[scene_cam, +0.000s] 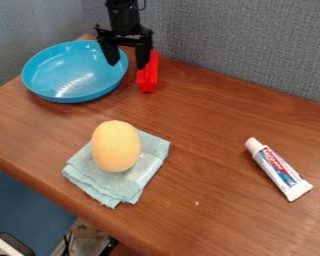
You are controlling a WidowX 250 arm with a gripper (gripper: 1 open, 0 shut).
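My black gripper point(125, 48) hangs at the top, its fingers open, over the right part of a blue round bowl point(73, 76). A red object point(148, 75) lies on the wooden table just right of the bowl, partly behind the gripper. A beige egg-shaped object point(116, 147) rests on a folded light teal cloth point(92, 175) at the lower left. A toothpaste tube point(276, 169) lies at the right.
The middle and lower right of the table point(210, 120) are clear. A grey padded wall point(250, 40) runs along the back. The table's left edge drops to a blue floor.
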